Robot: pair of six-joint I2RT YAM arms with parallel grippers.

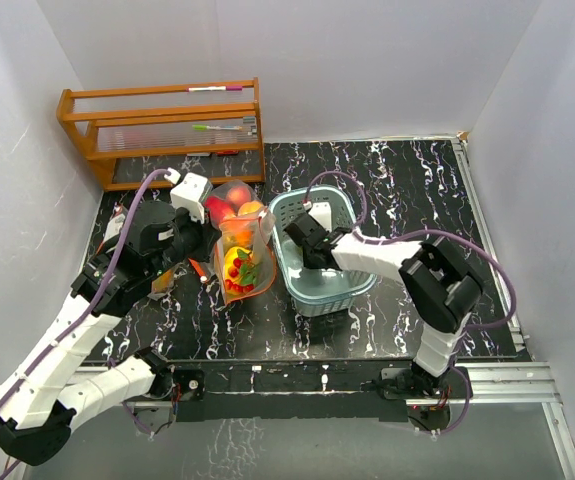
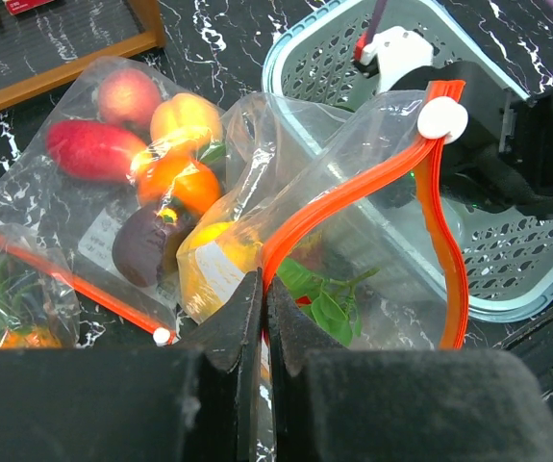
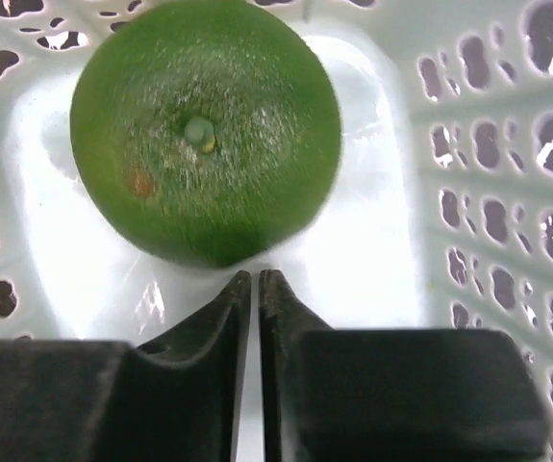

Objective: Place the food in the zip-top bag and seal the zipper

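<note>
The zip top bag [image 1: 250, 288] stands with its mouth spread beside the basket, fruit and leafy food showing inside. Its orange zipper edge [image 2: 339, 197] runs down to my left gripper, which is shut on that rim. Inside the pale basket [image 1: 316, 307], my right gripper points downward, its fingertips together and nothing visible between them. A round green fruit [image 3: 209, 135], lime-like, lies on the basket floor just beyond those tips. The top view hides this fruit beneath the right arm.
Another clear bag [image 2: 12, 298] of food lies at the left, partly behind my left arm in the top view. A wooden rack [image 1: 167, 115] stands at the back left. Dark table right of the basket [image 1: 407, 190] is clear.
</note>
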